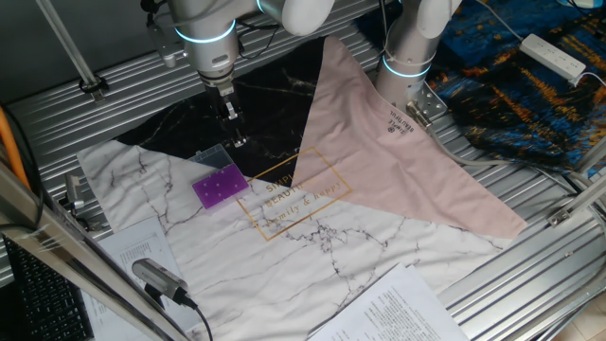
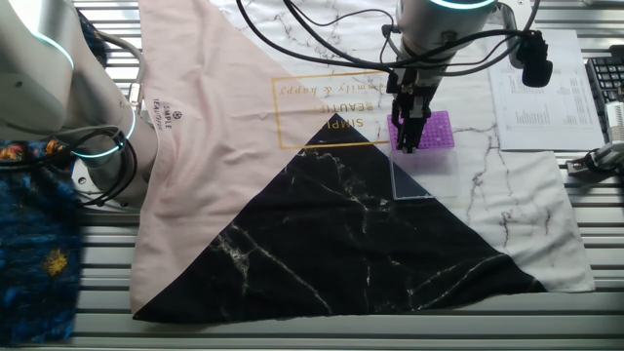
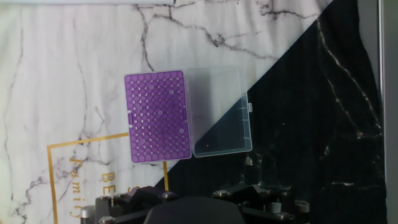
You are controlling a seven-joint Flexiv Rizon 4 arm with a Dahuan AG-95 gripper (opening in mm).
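Note:
A purple tip box (image 3: 158,116) lies on the cloth with small round holes in rows across its top. Its clear lid (image 3: 219,112) is folded open flat beside it, to the right in the wrist view and over the edge of the black part of the cloth. Above the cloth hangs my gripper (image 1: 237,143), pointing down near the lid and apart from the box. At the bottom of the wrist view the two fingers (image 3: 163,195) stand apart, with nothing seen between them. In exterior view 2 the gripper (image 2: 409,148) covers part of the box.
A pink, black and white marbled cloth (image 1: 379,170) covers the table, largely clear. Papers (image 1: 393,308) lie at its front edge. A camera on a stand (image 1: 159,277) and a keyboard (image 1: 43,294) are at the left. My own arm's base (image 1: 407,71) stands behind.

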